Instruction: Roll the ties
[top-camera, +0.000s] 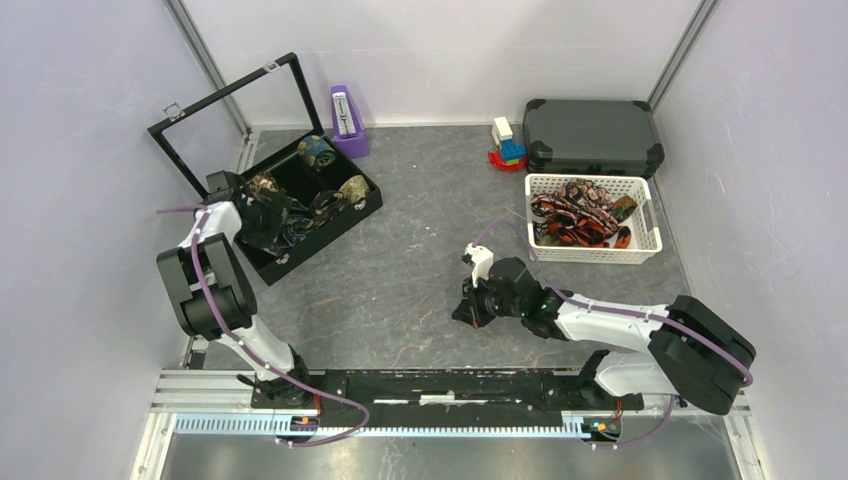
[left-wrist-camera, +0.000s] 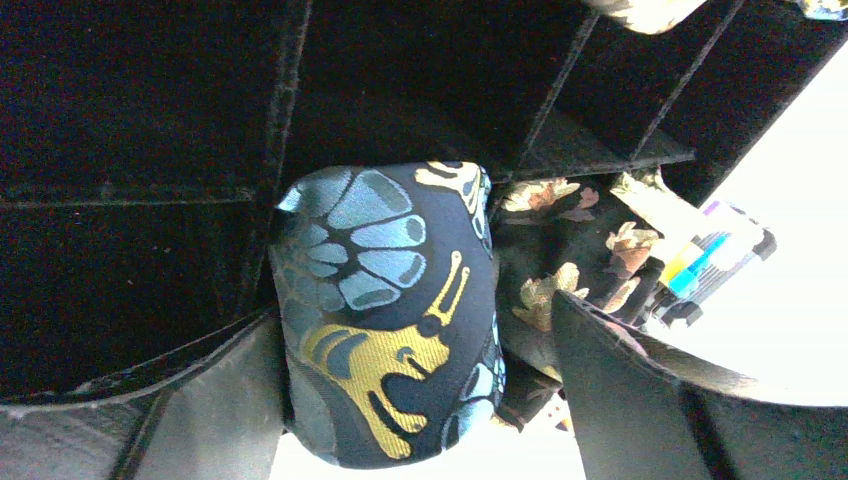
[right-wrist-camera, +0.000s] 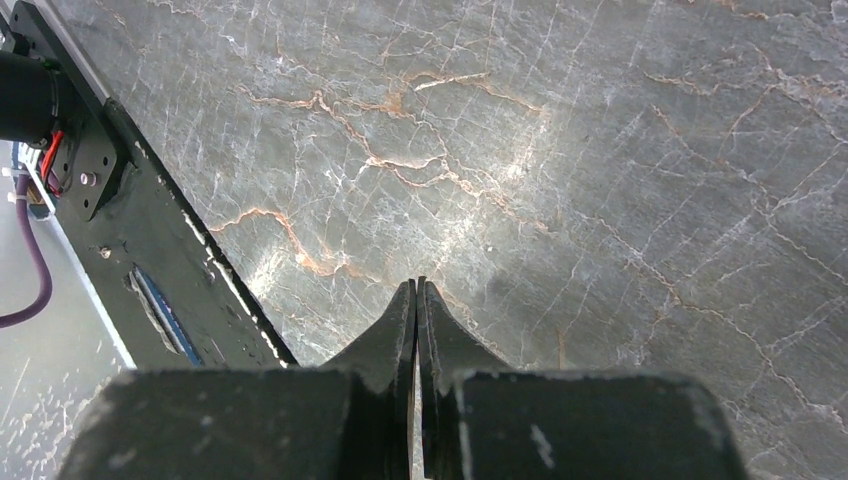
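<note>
A rolled dark blue tie (left-wrist-camera: 385, 300) with pale blue petals and yellow figures sits in a compartment of the black box (top-camera: 320, 240). Around it, my left gripper stands open, a finger on each side and the roll free between them. Beside that roll lies a dark tie with pale leaves (left-wrist-camera: 555, 265). Other rolled ties fill parts of the box, among them a blue one (top-camera: 316, 151) at the far end and a tan one (top-camera: 354, 188). Over bare floor, my right gripper is shut with nothing between its fingertips.
On the right, a white basket (top-camera: 600, 255) holds loose ties, with a dark case (top-camera: 592, 135) behind it. A purple metronome (top-camera: 348, 125) stands beside the box, and toy bricks (top-camera: 507, 147) lie near the case. Bare grey floor (top-camera: 420, 230) spans the middle.
</note>
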